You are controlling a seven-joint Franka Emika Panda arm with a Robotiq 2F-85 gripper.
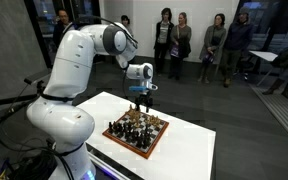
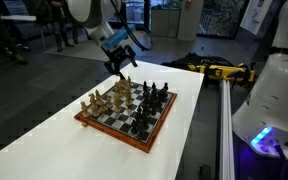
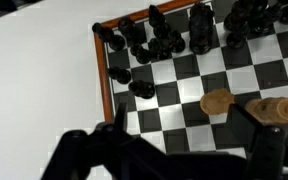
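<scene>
My gripper is open above the chessboard point(image 3: 174, 72), its two dark fingers set wide apart at the bottom of the wrist view with no piece held between them. A light wooden chess piece point(image 3: 217, 101) stands just beyond the fingers, and a taller light piece point(image 3: 276, 110) is near the right finger, partly covered by it. Dark pieces point(image 3: 200, 30) fill the far part of that view. In exterior view 2 the gripper point(image 2: 125, 66) hangs over the board's far edge, close above some light pieces point(image 2: 121, 88).
The board point(image 1: 154, 146) lies on a white table point(image 1: 184, 150) with bare surface on both sides. In exterior view 1, several people point(image 1: 182, 40) stand behind the table, beyond its far edge.
</scene>
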